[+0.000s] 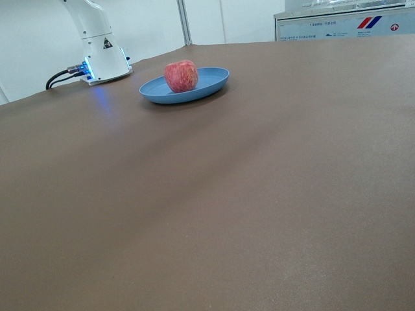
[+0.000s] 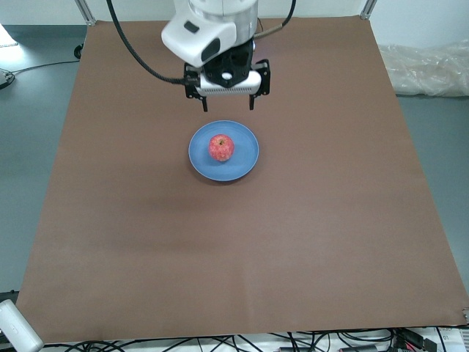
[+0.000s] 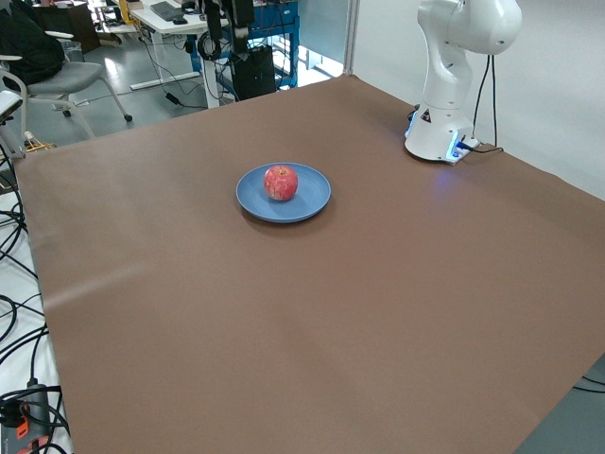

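A red apple rests on a round blue plate in the middle of the brown table; the top view shows the apple on the plate, as does the right view, with apple and plate. In the left view my gripper is above and behind the plate, clear of the apple, its two fingers apart with nothing seen between them. The gripper is out of frame in the top and right views.
The table is otherwise bare around the plate. The white arm base stands at the table's right edge in the right view. Cables and equipment lie beyond the table's edges, and white walls stand behind it.
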